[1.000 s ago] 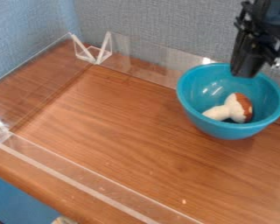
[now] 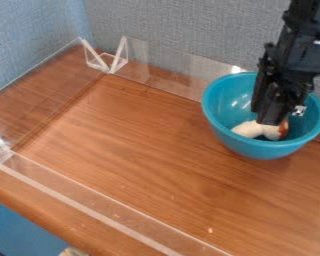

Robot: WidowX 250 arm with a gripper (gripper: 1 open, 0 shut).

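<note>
A turquoise bowl (image 2: 236, 143) stands on the wooden table at the right. Inside it lies a small white-and-orange toy (image 2: 252, 129), partly covered by my black gripper (image 2: 270, 114), which reaches down into the bowl from the upper right. The gripper looks shut; whether anything is between its fingertips cannot be told.
The wooden table (image 2: 123, 160) is bare left of the bowl. Clear panels with white corner brackets (image 2: 107, 62) edge it at the back and left, before grey-blue padded walls.
My gripper has moved down from above the bowl into it, and now covers part of the toy.
</note>
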